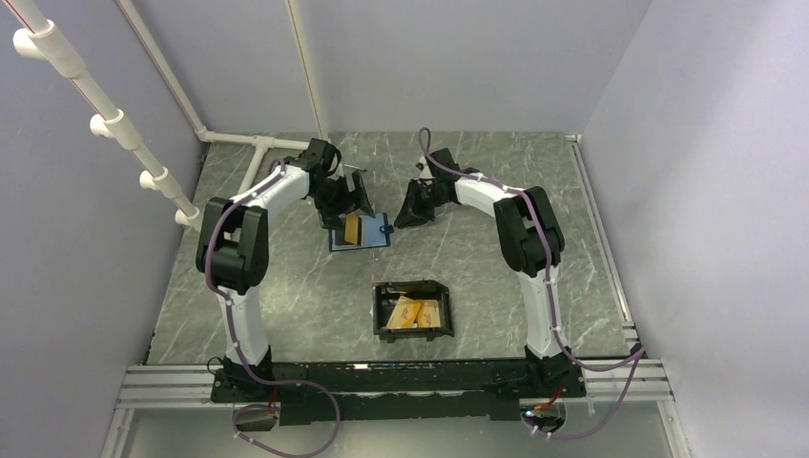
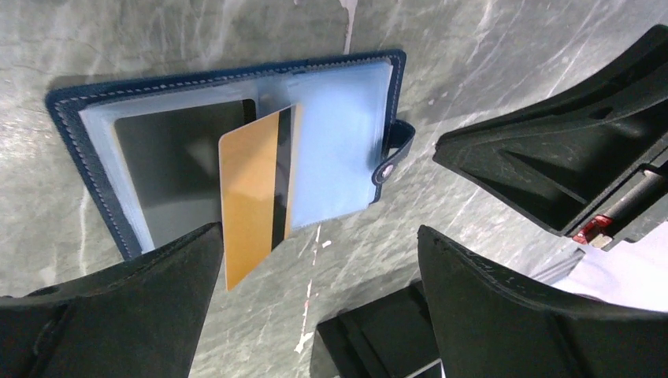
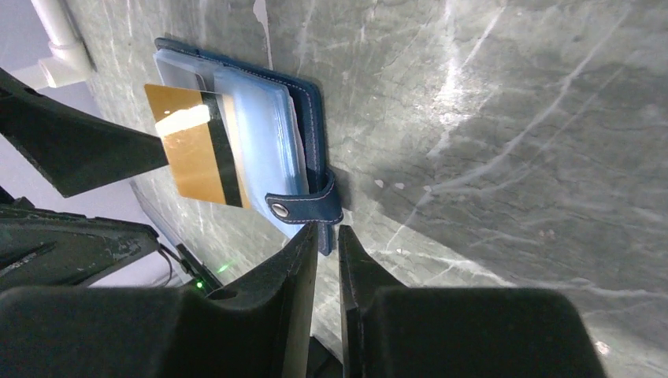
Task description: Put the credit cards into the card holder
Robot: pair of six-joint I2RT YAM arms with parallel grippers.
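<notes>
The blue card holder (image 1: 377, 230) lies open on the table, with clear sleeves and a snap strap (image 2: 392, 156) at its right end. A gold card (image 2: 248, 193) with a black stripe sits slanted across the holder, its lower end sticking out past the edge. My left gripper is open above it, and the card stands between its spread fingers without being gripped. At the strap end hovers my right gripper, its fingertips a narrow gap apart; part of the strap and holder edge shows just beyond them. Whether they touch it, I cannot tell.
A black box (image 1: 412, 332) with several more cards inside stands nearer the front. Behind the left arm the thin shaft of a tool (image 1: 354, 168) shows. White pipes (image 1: 258, 162) frame the left back. The table's right side is clear.
</notes>
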